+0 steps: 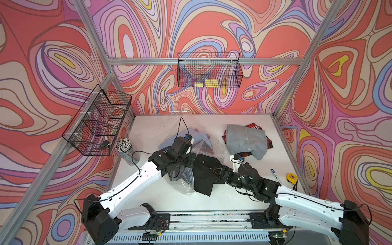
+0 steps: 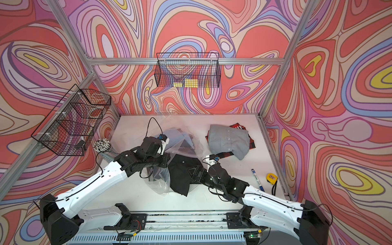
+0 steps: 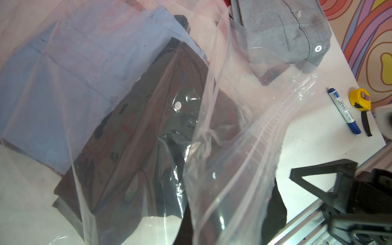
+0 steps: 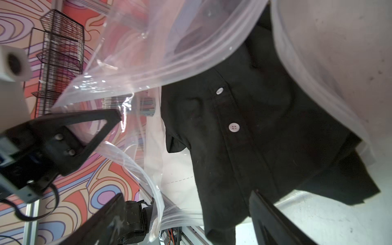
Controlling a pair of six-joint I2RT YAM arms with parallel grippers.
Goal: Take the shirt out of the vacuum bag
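The clear vacuum bag (image 4: 179, 73) has its mouth spread, with the zip rim raised on the left. A black shirt with white buttons (image 4: 261, 155) lies partly inside it. Its front part (image 1: 203, 179) sticks out onto the table; the rest shows through plastic (image 3: 147, 102). My left gripper (image 1: 191, 160) is shut at the raised rim, where the bag's edges gather at its finger (image 4: 98, 136); the exact pinch is hard to see. Open over the shirt's near part, my right gripper has black cloth below and between its fingers, not gripped.
Light blue cloth (image 3: 102, 77) shows through the plastic behind the black shirt. A folded grey shirt (image 1: 245, 138) lies on red plaid cloth at the back right. A marker (image 1: 275, 175) and a yellow tape measure (image 1: 291, 178) rest at the right. The front table strip is mostly clear.
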